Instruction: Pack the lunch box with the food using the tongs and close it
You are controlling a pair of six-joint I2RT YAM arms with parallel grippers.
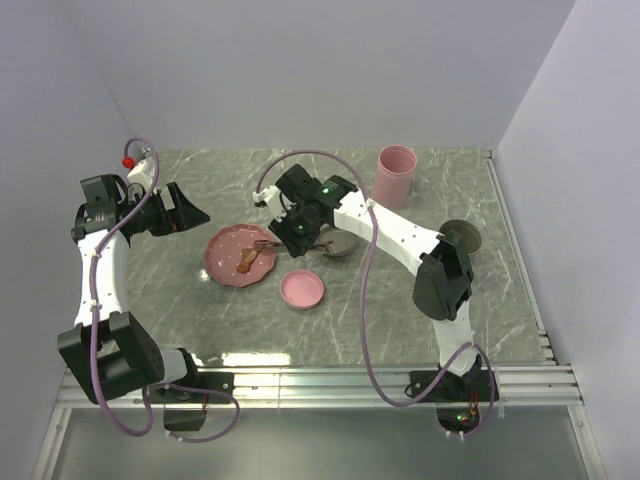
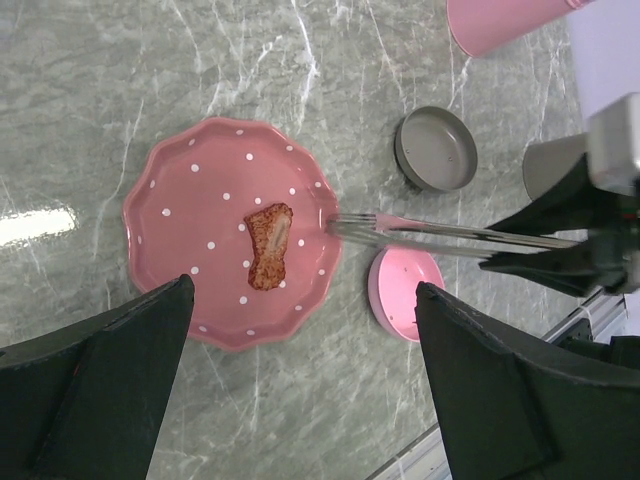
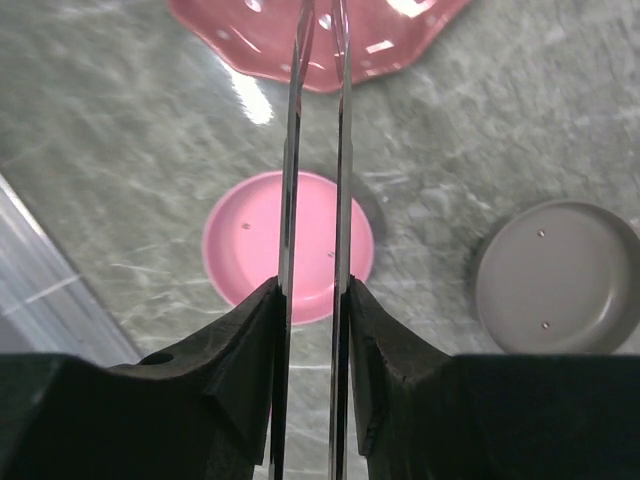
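Observation:
A scalloped pink plate (image 1: 222,258) holds a browned piece of meat (image 2: 268,247). My right gripper holds long metal tongs (image 2: 480,234) between its part-closed fingers, their tips over the plate beside the meat. My left gripper (image 1: 178,208) hangs open at the left of the table, empty, above and facing the plate. A small pink dish (image 1: 302,288) sits in front, right of the plate. A grey dish (image 3: 555,275) lies right of the plate, partly under the right arm in the top view.
A pink cup (image 1: 397,180) stands at the back right, a grey container (image 1: 461,237) at the right. The back left and front left of the table are clear.

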